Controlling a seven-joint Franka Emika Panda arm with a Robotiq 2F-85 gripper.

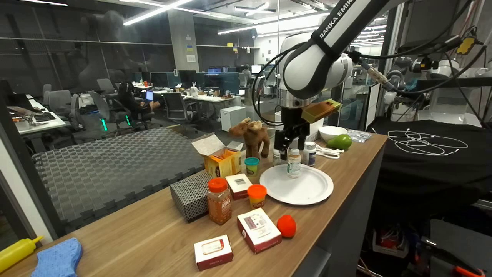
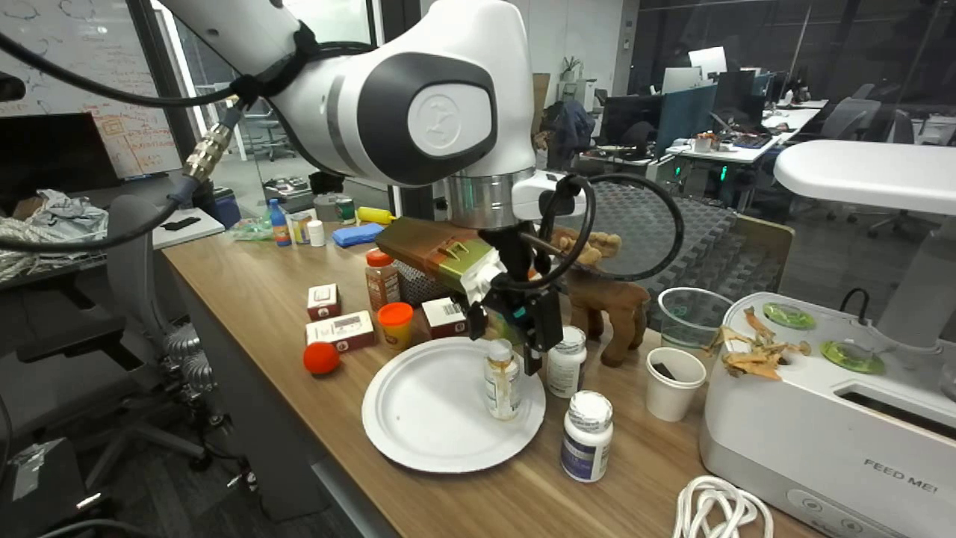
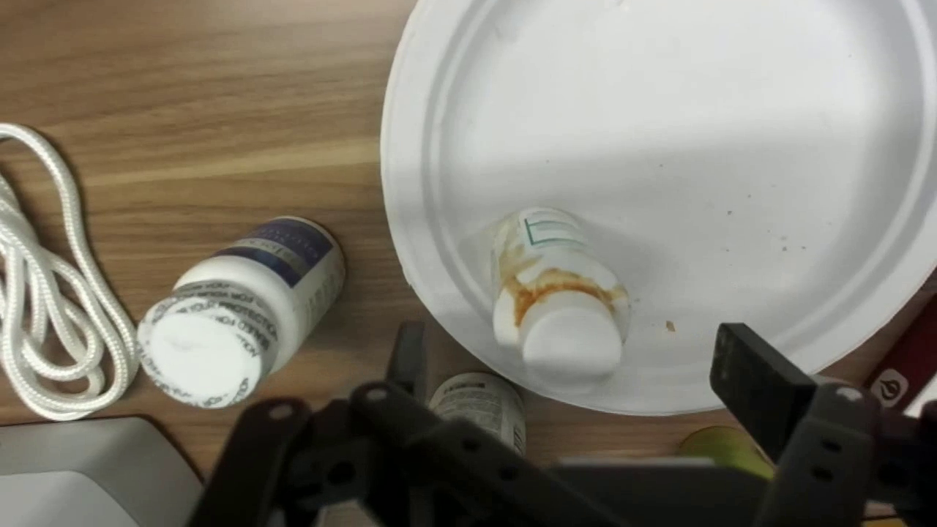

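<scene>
A small white bottle with brown stains below its cap stands upright on the white plate, near the rim. In exterior view 2 the same bottle is on the near-right part of the plate. My gripper is open, its fingers spread wide to either side of the bottle's cap, with no grip visible. From exterior view 1, the gripper is pointing down at cap height, close behind the bottle.
Close to the plate stand a blue-labelled bottle and another white bottle. Nearby are a plush moose, an orange-lidded tub and a white cord. Boxes and a red ball occupy the nearer table.
</scene>
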